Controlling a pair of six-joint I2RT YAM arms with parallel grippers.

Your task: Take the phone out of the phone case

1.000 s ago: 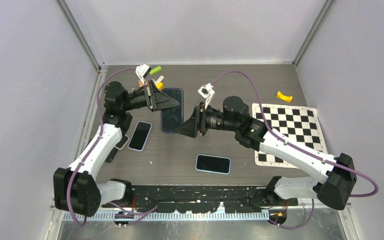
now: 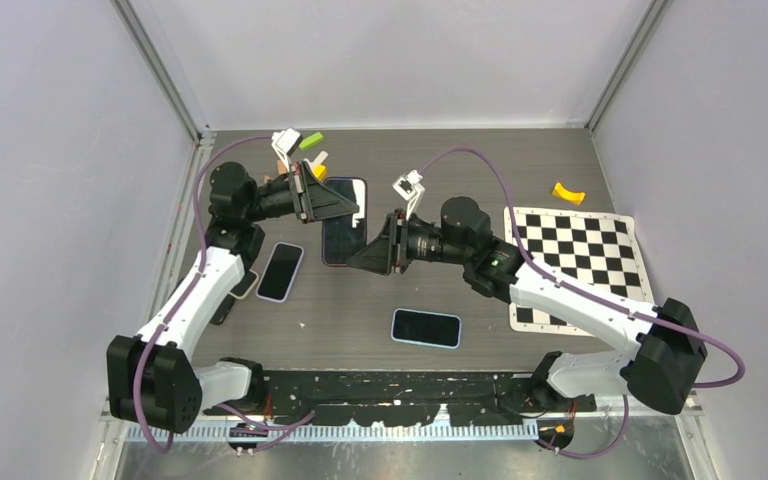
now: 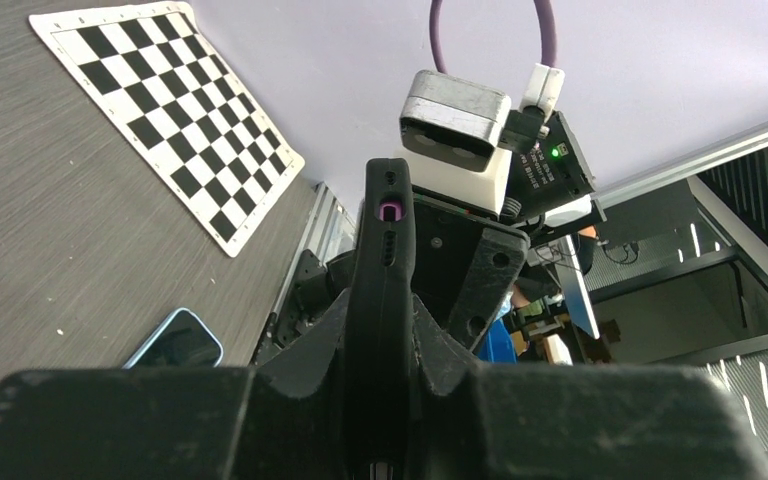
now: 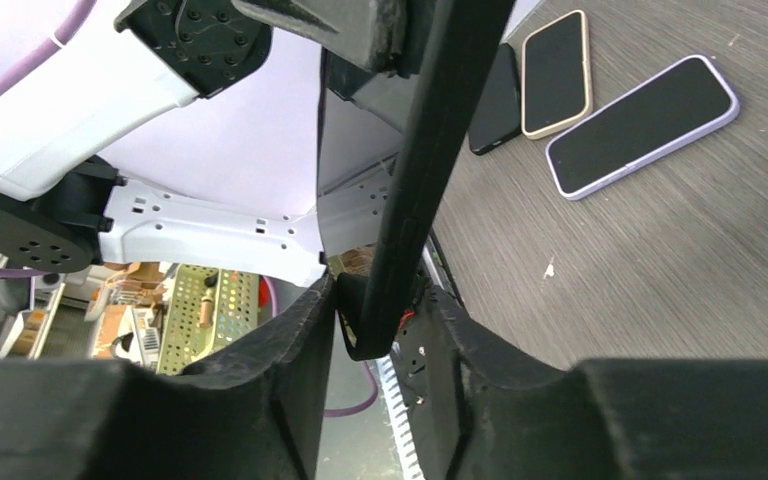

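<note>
A black phone in a black case [image 2: 341, 240] is held up off the table between the two arms. In the left wrist view, the case's narrow side [image 3: 381, 290] runs between the fingers, and my left gripper is shut on it. My right gripper is at the lower corner of the cased phone [image 4: 368, 325], opposite the left arm. Its fingers [image 4: 305, 355] stand apart around that corner, with a gap visible beside it. Phone and case look together; any gap between them cannot be made out.
A lavender-edged phone [image 2: 280, 272] and two smaller phones lie at left, partly under the left arm. Another phone [image 2: 426, 328] lies at the front middle. A checkered board [image 2: 580, 265] lies right, below the right forearm; a yellow piece [image 2: 568, 194] is behind it.
The right arm has shifted very slightly to the left, its gripper staying by the phone's lower corner. Reflections on the phone's screen have changed. The left arm looks still.
</note>
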